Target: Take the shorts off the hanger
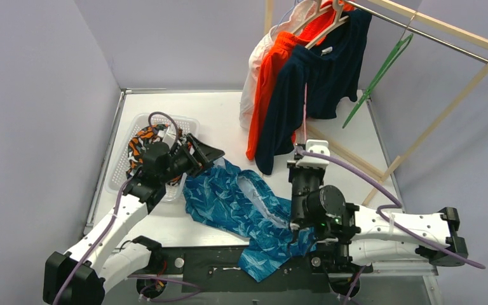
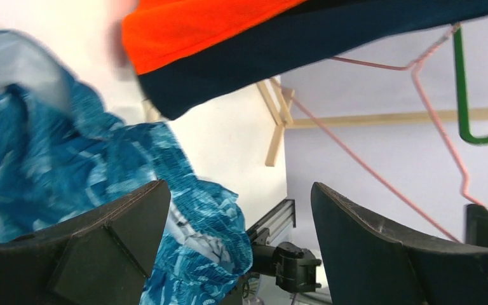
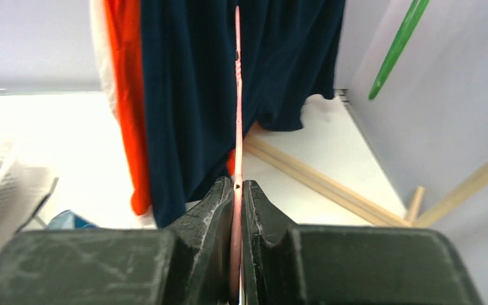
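Note:
The navy shorts [image 1: 318, 82] hang from a light hanger [image 1: 325, 33] on the rack. A pink hanger, seen edge-on in front of them, runs down into my right gripper, whose fingers are shut on it. Seen from the top, the wrist hides those fingertips. On the left side, my left gripper stands open and empty above the table. Beneath it spreads a blue patterned garment [image 1: 222, 197], partly over the front edge.
Orange shorts [image 1: 268, 95] and a pale garment [image 1: 248, 98] hang behind the navy pair. An empty green hanger [image 1: 381, 73] dangles to the right. A white basket [image 1: 115, 168] with a patterned cloth [image 1: 138, 149] stands at left, partly behind the left arm.

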